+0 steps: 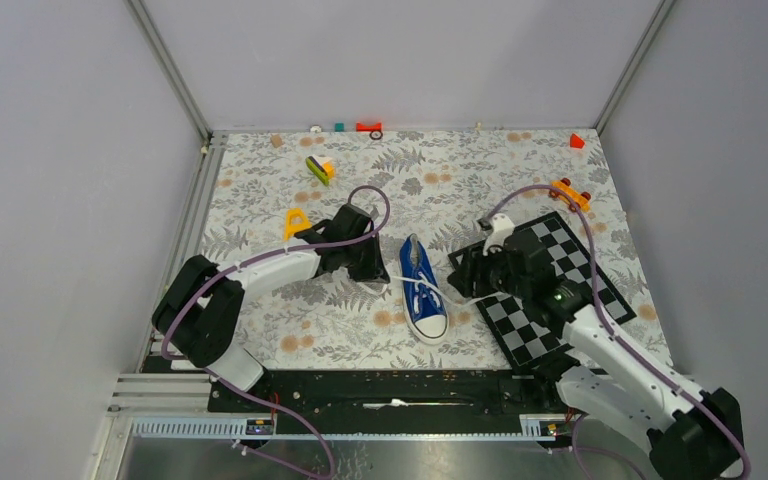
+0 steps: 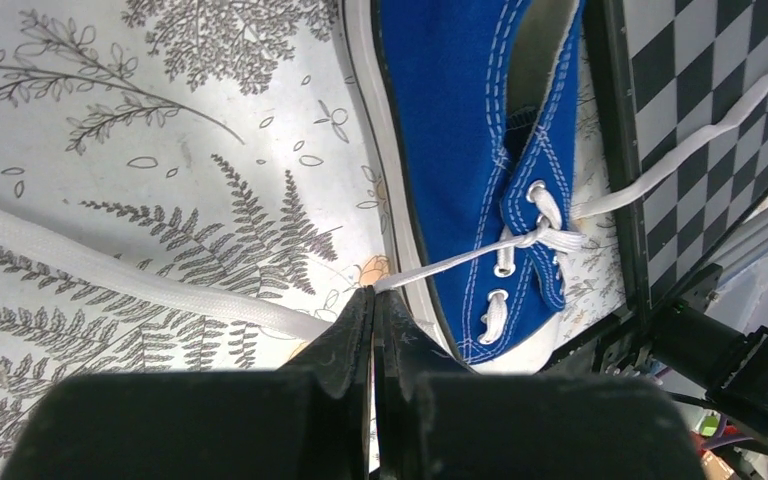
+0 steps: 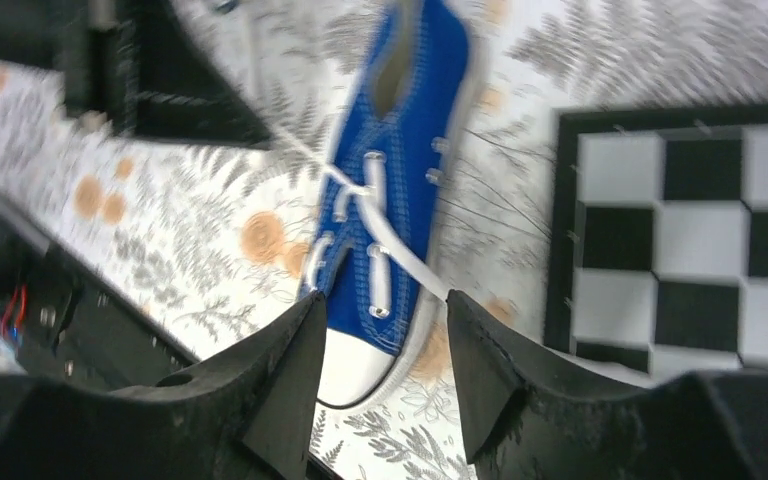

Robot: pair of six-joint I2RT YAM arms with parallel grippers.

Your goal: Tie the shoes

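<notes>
A blue canvas shoe with a white toe cap lies in the middle of the table, toe toward the front edge. Its white lace is crossed in a small knot over the eyelets. Left of the shoe, my left gripper is shut on one end of the lace, which runs taut from the knot; a slack tail trails to the left. The other lace end lies loose over the board at the right. My right gripper stands open above and right of the shoe, nothing held between its fingers.
A black-and-white checkered board lies right of the shoe, partly under my right arm. A yellow toy car is behind it, a yellow toy beside my left arm. Toward the table's back, left of the middle, lie a few small toys.
</notes>
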